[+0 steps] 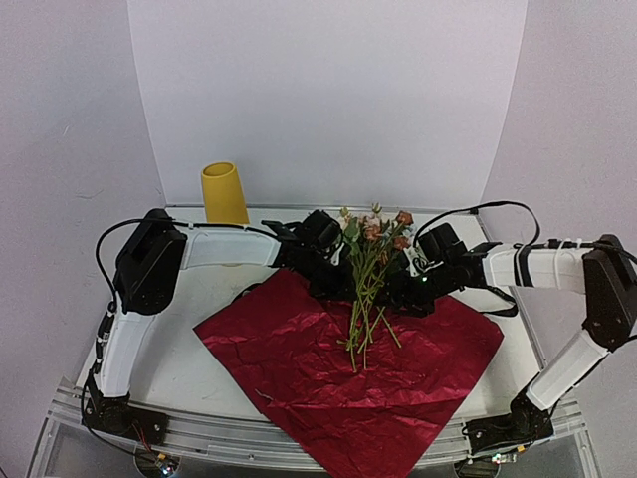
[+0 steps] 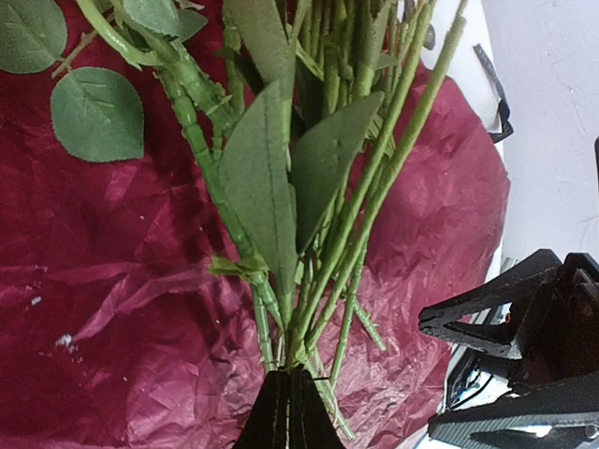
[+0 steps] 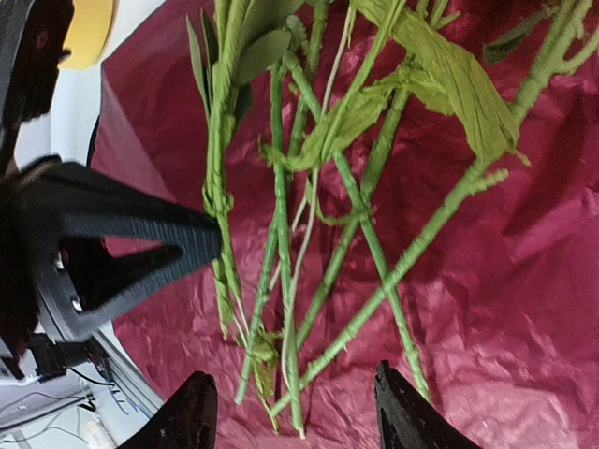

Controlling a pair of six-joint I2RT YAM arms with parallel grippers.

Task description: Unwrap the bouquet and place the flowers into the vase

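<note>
The flowers, with pink and orange heads at the top and long green stems, stand out over the red sheet in the top view. My left gripper is shut on the stems, which converge at its fingertips in the left wrist view. From the other side, my right gripper faces the bunch. Its fingers are spread wide in the right wrist view, and loose lower stems show beyond the gap, not clamped. A yellow vase stands at the back left, its lower part mostly behind my left arm.
The crumpled red sheet covers the middle of the table. White tabletop is clear on the left. A black strap lies at the right, and walls close in the back and sides.
</note>
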